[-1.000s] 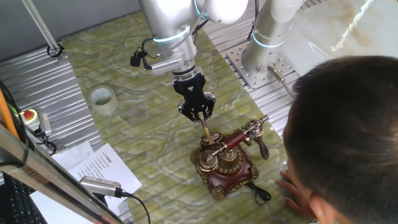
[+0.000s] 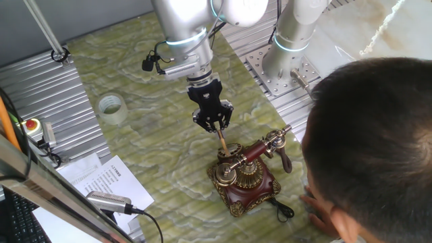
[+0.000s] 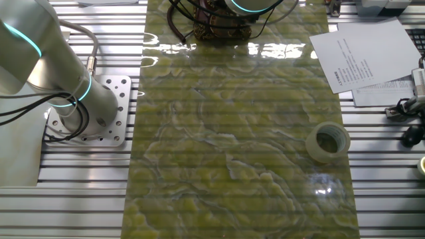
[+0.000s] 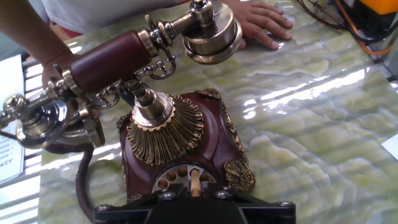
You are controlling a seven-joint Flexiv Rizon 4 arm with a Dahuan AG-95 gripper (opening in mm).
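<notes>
A vintage-style telephone (image 2: 251, 196), dark red with bronze trim, stands on the green marbled mat. My gripper (image 2: 220, 127) is shut on a slim wooden stick (image 2: 224, 141) that slants down toward the phone. In the wrist view the stick (image 4: 196, 184) has its tip at the rotary dial (image 4: 173, 177), over or in one of the finger holes; how deep it sits cannot be told. Across the cradle rests the handset (image 4: 112, 65). Exterior view 2 shows only the lower part of the phone (image 3: 222, 30), at the top edge.
A person (image 2: 378, 148) leans in close at the right, with a hand (image 4: 264, 25) on the mat beside the phone. A tape roll (image 2: 113, 109) lies at the left. Paper sheets (image 2: 111, 185) and my arm's base (image 2: 280, 67) flank the mat. Much of the mat is bare.
The person's head has shifted slightly to the left. My gripper and the stick look almost unmoved, with the stick's tip still at the dial.
</notes>
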